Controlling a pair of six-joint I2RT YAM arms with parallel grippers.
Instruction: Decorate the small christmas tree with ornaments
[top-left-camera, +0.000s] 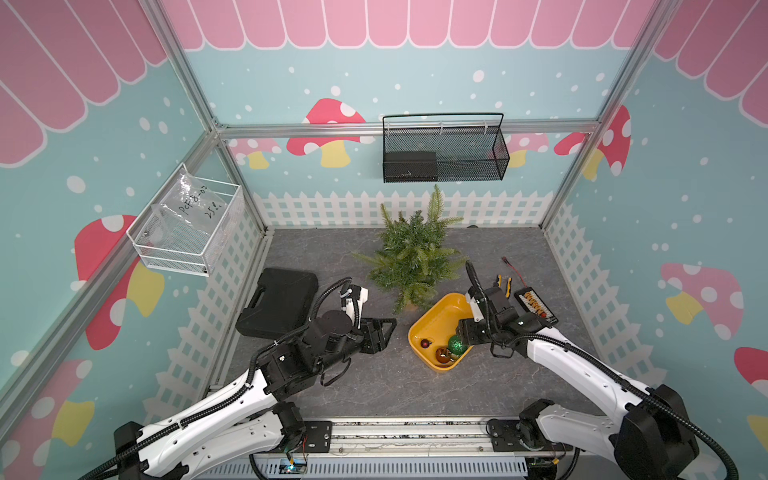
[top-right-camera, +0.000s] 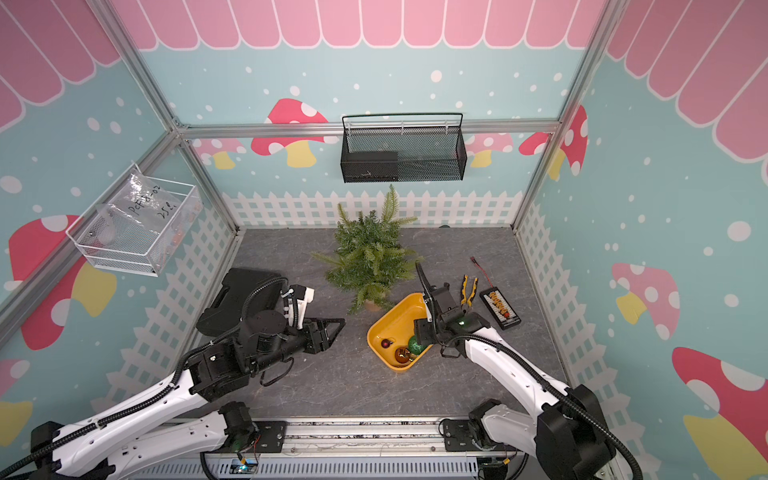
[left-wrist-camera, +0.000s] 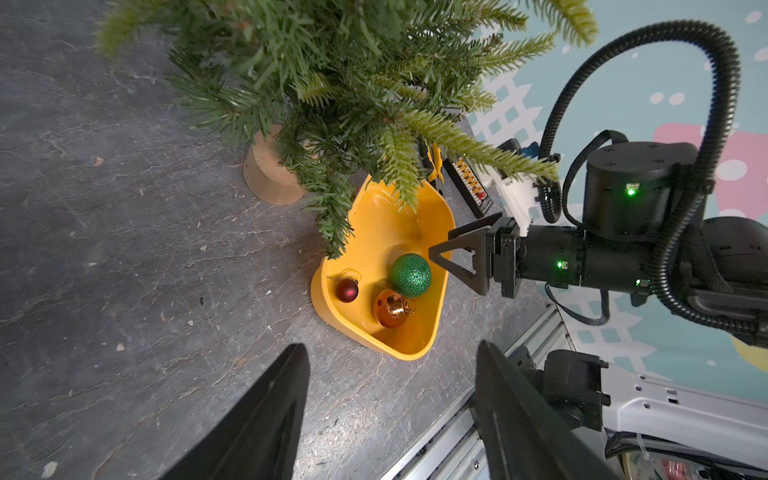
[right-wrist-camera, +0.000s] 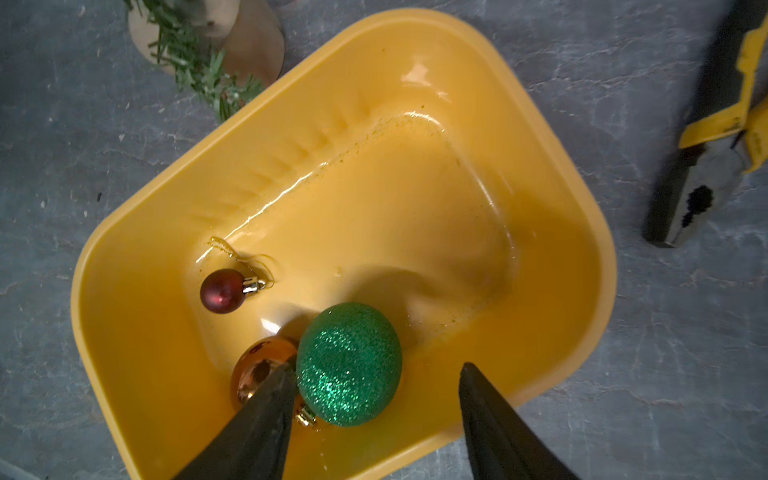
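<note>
A small green tree (top-left-camera: 412, 248) stands at the middle back on a wooden base (left-wrist-camera: 264, 168). A yellow tray (top-left-camera: 438, 316) in front of it holds a green glitter ball (right-wrist-camera: 348, 360), a copper ornament (right-wrist-camera: 254, 372) and a small dark red bauble (right-wrist-camera: 224, 289). My right gripper (top-left-camera: 472, 332) is over the tray's right side; in the right wrist view its fingertips flank the green ball's lower part from above, and whether it grips anything is unclear. My left gripper (top-left-camera: 384, 334) hangs left of the tray, fingertips apart, nothing between them.
A black case (top-left-camera: 276, 300) lies at the left. Pliers (top-right-camera: 468, 290) and a black box (top-right-camera: 500, 308) lie right of the tray. Wire baskets (top-left-camera: 444, 152) hang on the walls. The front middle table (top-left-camera: 400, 392) is bare.
</note>
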